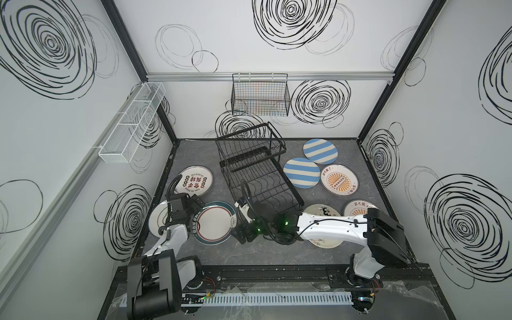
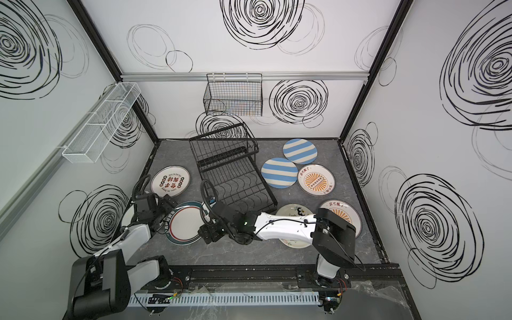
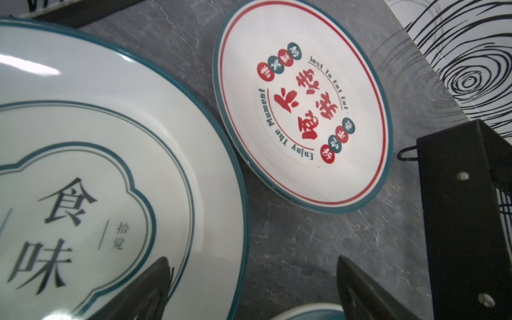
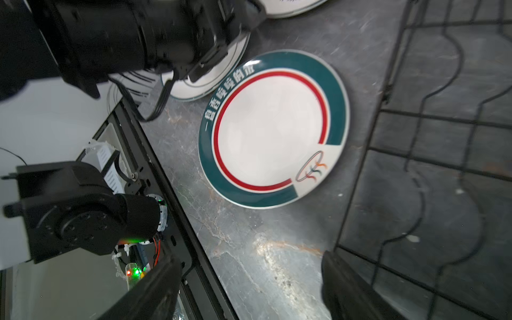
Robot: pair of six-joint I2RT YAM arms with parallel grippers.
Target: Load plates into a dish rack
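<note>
My left gripper is open and empty above the table, beside a large white plate (image 3: 122,176) and near the red-lettered plate (image 3: 299,106). My right gripper is also open and empty, at the front of the black dish rack (image 1: 257,181) beside the teal-rimmed plate (image 4: 269,130). On the right lie two blue-striped plates (image 1: 301,173), two orange-patterned plates (image 1: 339,180) and a cream plate (image 2: 293,237), partly hidden by my right arm. The rack's visible slots hold no plates.
A black wire basket (image 1: 260,98) hangs on the back wall, a white shelf (image 1: 128,122) on the left wall. Bare table shows along the front edge and behind the left plates.
</note>
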